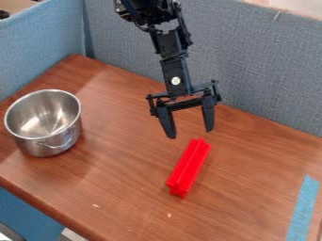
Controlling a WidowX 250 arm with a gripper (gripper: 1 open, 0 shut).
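Note:
My black gripper (189, 122) hangs over the middle of the wooden table, its two fingers spread open with nothing between them. Just below and slightly right of it, a long red block (189, 168) lies on the table, angled from upper right to lower left. A steel pot (44, 123) stands at the left side of the table.
Grey padded walls (265, 66) close off the back, and a lighter blue one (32, 47) the left. A light blue strip (302, 207) lies at the right edge. The table between pot and block is clear.

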